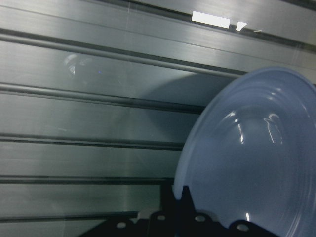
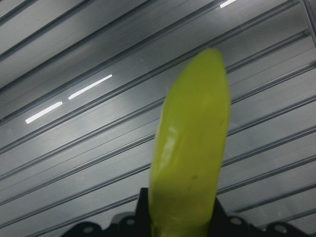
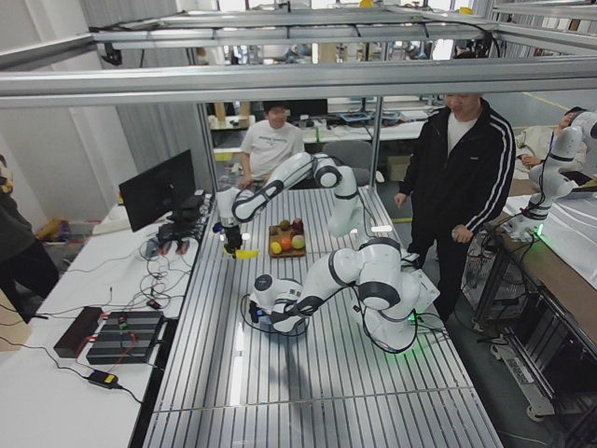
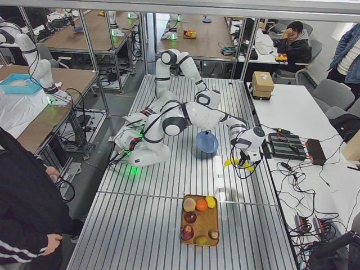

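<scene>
A blue bowl (image 4: 207,142) sits mid-table; in the left wrist view my left gripper is at the rim of this bowl (image 1: 247,163), its fingertips closed around that edge. My right gripper is shut on a yellow banana (image 2: 190,133), held over the slatted table; the banana also shows in the camera left view (image 3: 244,253). A wooden tray (image 4: 189,230) carries several fruits, among them an orange (image 4: 201,205).
The slatted table (image 4: 135,225) has free room around the tray. A white side table (image 3: 75,392) with monitor, cables and black boxes runs alongside. A man in black stands at the other side.
</scene>
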